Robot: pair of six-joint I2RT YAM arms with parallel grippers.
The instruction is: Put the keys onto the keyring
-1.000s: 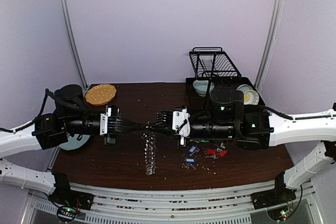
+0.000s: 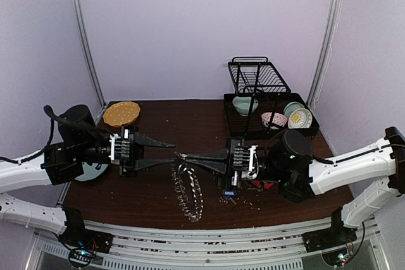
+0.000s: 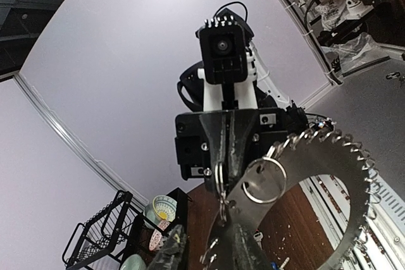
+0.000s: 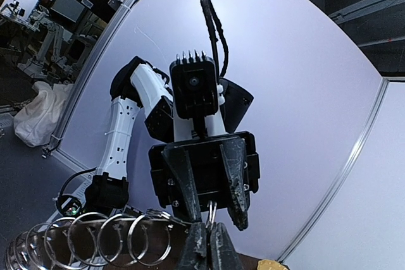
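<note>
The keyring point(image 2: 197, 194), a long loop bristling with small metal rings, hangs from my right gripper point(image 2: 179, 155), which is shut on its clasp end. In the left wrist view the loop point(image 3: 304, 161) swings wide, with one ring point(image 3: 266, 181) close in front of the right gripper's fingers. My left gripper point(image 2: 174, 154) stands open, its fingertips facing the right gripper's and very near the clasp. Metal parts dip between the left fingers, unclamped. A blue key point(image 2: 229, 193) and a red one point(image 2: 268, 185) lie on the table, partly beneath the right arm.
A black dish rack point(image 2: 258, 80) with bowls occupies the back right. At the back left lies a yellow scalloped plate point(image 2: 121, 113); a pale blue plate point(image 2: 92, 172) is partly hidden under the left arm. Bare table point(image 2: 183, 121) fills the back centre.
A second ago the grippers met at the keyring. The right has drawn away to the front right, and the left one is now open. The keyring loop has swung and spread wider.
</note>
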